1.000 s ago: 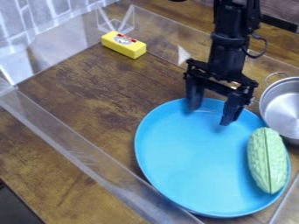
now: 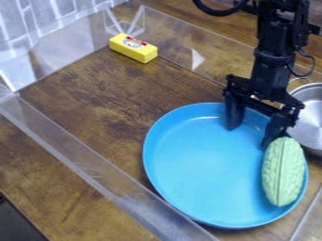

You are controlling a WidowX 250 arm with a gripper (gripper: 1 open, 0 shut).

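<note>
A black robot arm comes down from the top right, its gripper [image 2: 262,117] low over the back right of a large blue plate [image 2: 201,169], with one finger on either side. A pale green oblong vegetable [image 2: 283,174] lies on the plate's right part, just in front of the gripper's right finger. Whether anything is between the fingers is hard to see; the gap looks empty.
A silver bowl [image 2: 306,104] sits at the right edge, partly behind the arm. A yellow box [image 2: 132,48] lies at the back left. Clear plastic walls border the wooden surface, which is bare at left.
The arm and gripper have moved a little to the right, toward the silver bowl and the top of the green vegetable. The other things look in the same places.
</note>
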